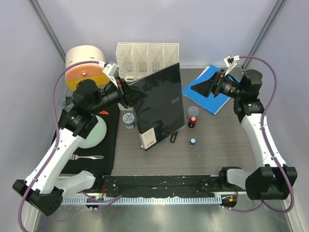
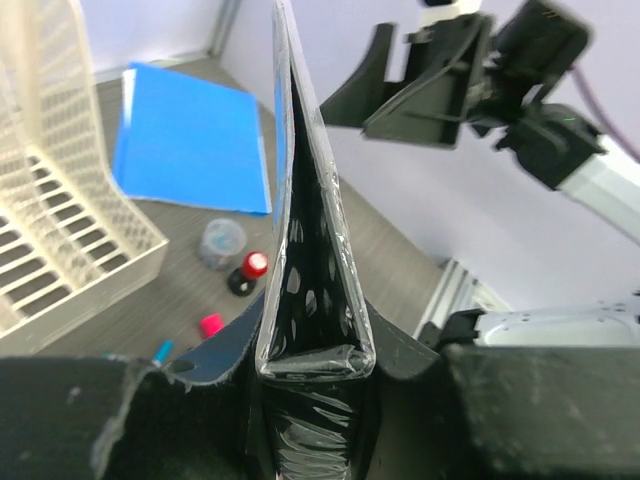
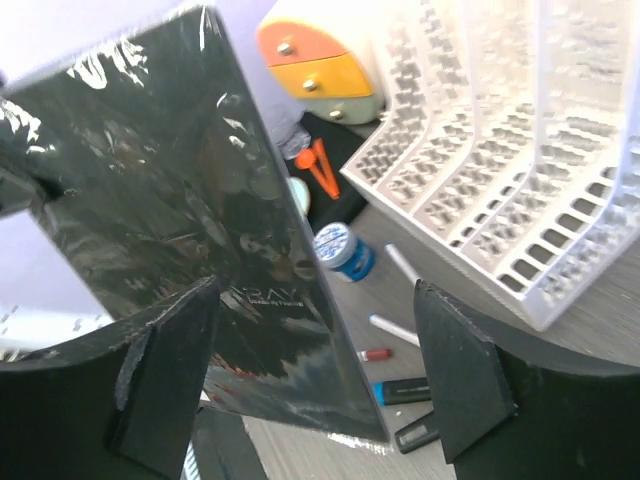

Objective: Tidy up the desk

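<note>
A black glossy folder (image 1: 159,106) hangs tilted in the air over the desk, its top left part in my left gripper (image 1: 131,95). In the left wrist view it is edge-on between the fingers. My right gripper (image 1: 209,86) stands open to the right of the folder, above the blue folders (image 1: 212,99). In the right wrist view the black folder (image 3: 180,170) passes behind the left finger, with nothing seen gripped between the fingertips.
A white slotted file rack (image 1: 147,50) stands at the back, a drawer box (image 1: 82,63) back left. A black mat with a plate (image 1: 94,135) lies left. Small bottles (image 1: 192,121) and markers lie on the desk.
</note>
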